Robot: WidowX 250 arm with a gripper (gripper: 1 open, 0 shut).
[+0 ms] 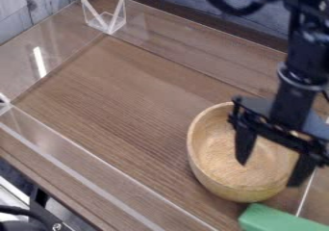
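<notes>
My gripper [272,144] stands open over the wooden bowl [217,158] at the lower right, its dark fingers reaching down on both sides and hiding much of the bowl. A green block [280,222] lies at the bottom right edge, below the bowl, partly out of frame.
The wooden table [110,110] is clear across the middle and left. A clear plastic piece [106,13] stands at the back left. A grey ribbed surface lies beyond the table's left edge.
</notes>
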